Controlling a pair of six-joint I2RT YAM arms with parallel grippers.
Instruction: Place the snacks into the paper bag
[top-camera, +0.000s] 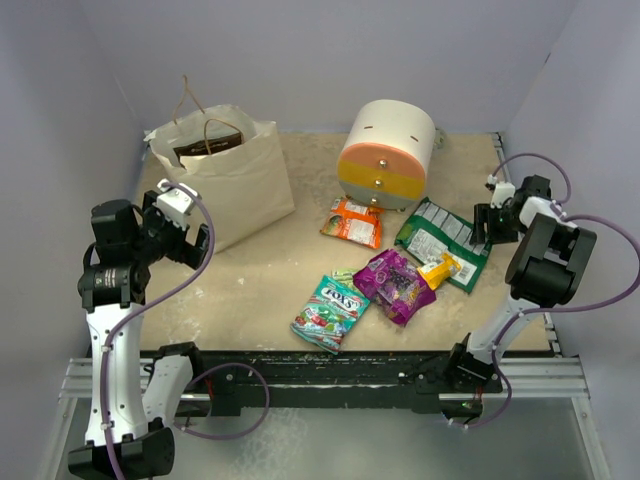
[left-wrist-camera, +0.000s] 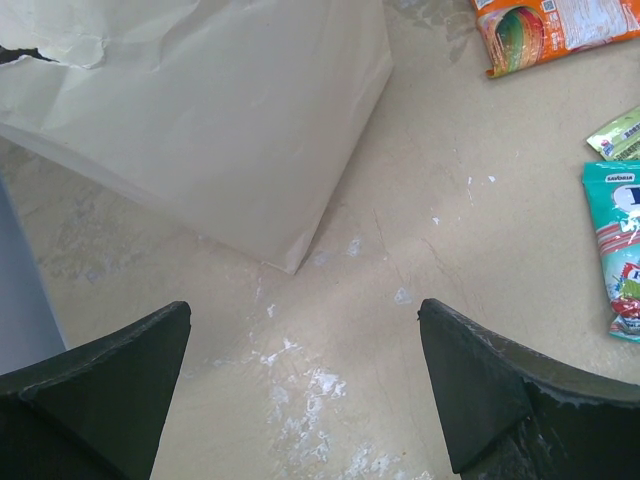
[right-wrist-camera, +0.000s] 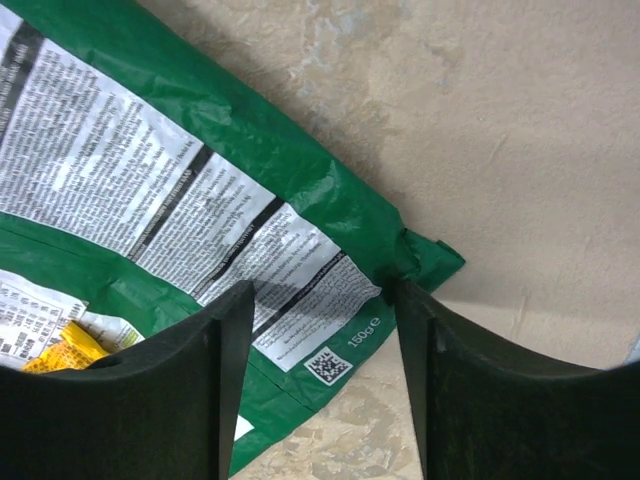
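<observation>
The white paper bag (top-camera: 240, 185) stands at the back left. Snack packets lie on the table: teal Fox's (top-camera: 328, 310), purple (top-camera: 395, 285), orange (top-camera: 350, 225), small yellow (top-camera: 440, 268), a partly hidden light green one (left-wrist-camera: 620, 135) and a large green one (top-camera: 430, 235). My right gripper is down at the green packet's end corner, fingers apart on either side over its surface, closing not certain. My left gripper hovers left of the teal packet, in front of the bag, open and empty.
A white cylindrical drawer box (top-camera: 385, 135) with orange and yellow fronts stands at the back centre, behind the snacks. Bare table (top-camera: 240, 300) lies between the bag and the teal packet. Walls enclose the back and sides.
</observation>
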